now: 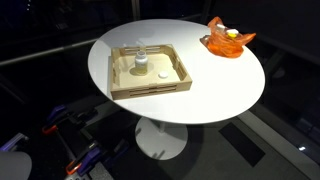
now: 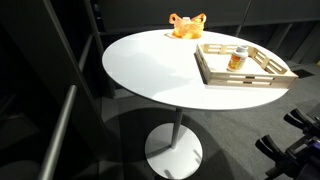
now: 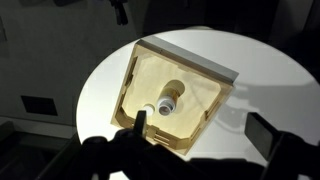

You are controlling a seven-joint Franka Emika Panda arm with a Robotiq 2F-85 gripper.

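A small bottle (image 2: 237, 61) with an orange-and-white body and a white top stands upright inside a shallow wooden tray (image 1: 150, 92). Also lying flat in the tray is a white round disc (image 1: 163, 75), apart from the bottle (image 1: 141, 64). From above, the wrist view shows the bottle (image 3: 172, 92) and the disc (image 3: 149, 108) inside the tray's (image 3: 188, 60) frame. My gripper is open, its dark fingers (image 3: 262, 135) wide apart with nothing held. It hangs well away from the bottle and tray; dark finger shapes also show at the lower right of exterior view 2.
The tray rests on a round white table (image 1: 215, 100) with one central leg. An orange plastic bag (image 1: 227, 42) with white and yellow items sits near the table's edge, apart from the tray. Bare tabletop lies between them.
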